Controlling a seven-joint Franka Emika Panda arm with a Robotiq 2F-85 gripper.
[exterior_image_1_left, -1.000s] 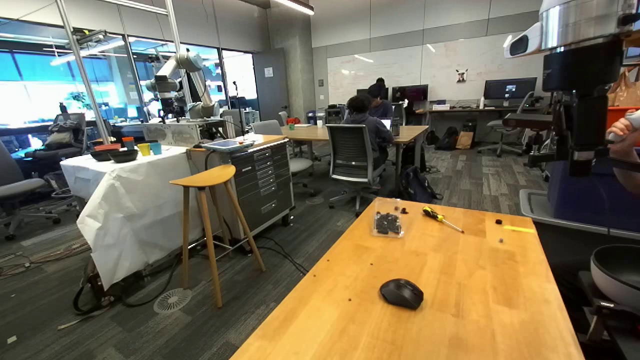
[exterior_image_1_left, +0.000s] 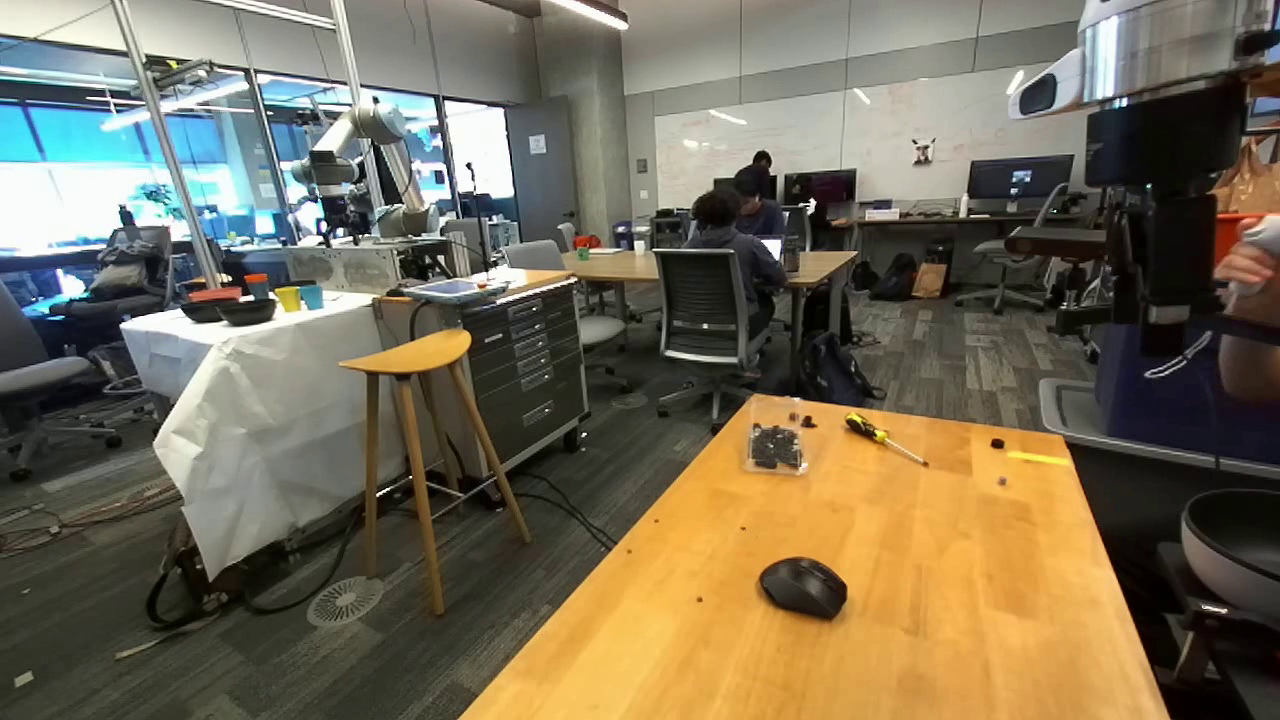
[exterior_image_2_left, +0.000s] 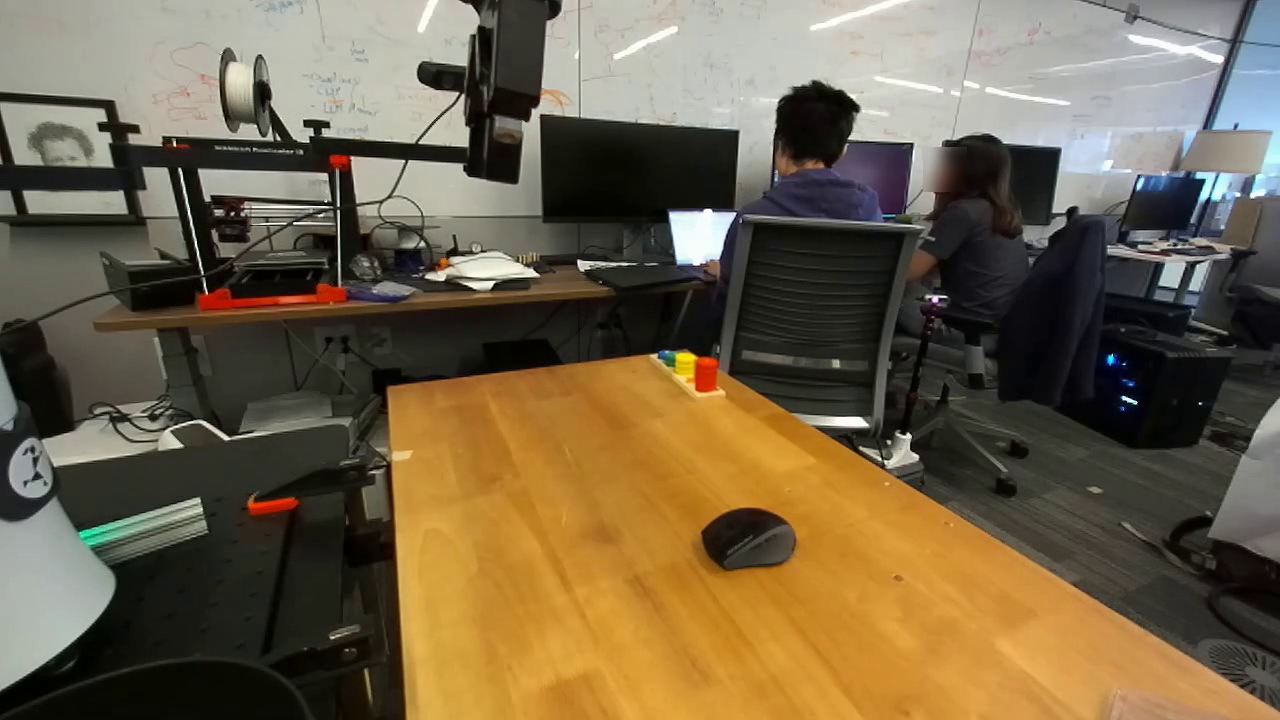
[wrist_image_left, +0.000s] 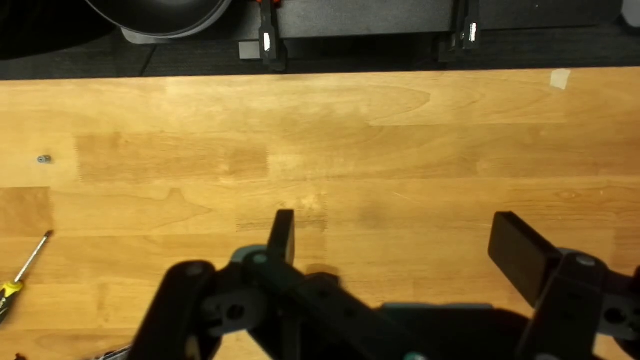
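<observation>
High above the wooden table (exterior_image_1_left: 912, 540), my gripper points downward. Its fingers (wrist_image_left: 282, 240) are spread wide in the wrist view, and only bare wood shows between them. From the side, the gripper (exterior_image_2_left: 494, 120) is well clear of the tabletop. A black computer mouse (exterior_image_1_left: 804, 587) rests on the table in exterior view 1; exterior view 2 shows the same mouse (exterior_image_2_left: 749, 539) with open wood around it. In the wrist view a small dark shape (wrist_image_left: 324, 277) peeks out behind the left finger, mostly hidden; I cannot tell whether it is the mouse.
A clear box of dark pieces (exterior_image_1_left: 776, 446) and a yellow-black screwdriver (exterior_image_1_left: 885, 439) lie at one end of the table. A colored block toy (exterior_image_2_left: 693, 372) stands at the other. Beyond the edge sits a dark bowl (exterior_image_1_left: 1242, 540). Mid-table is largely free.
A person's hand at the right edge of exterior view 1 has shifted slightly. The arm, mouse and table items look unmoved.
</observation>
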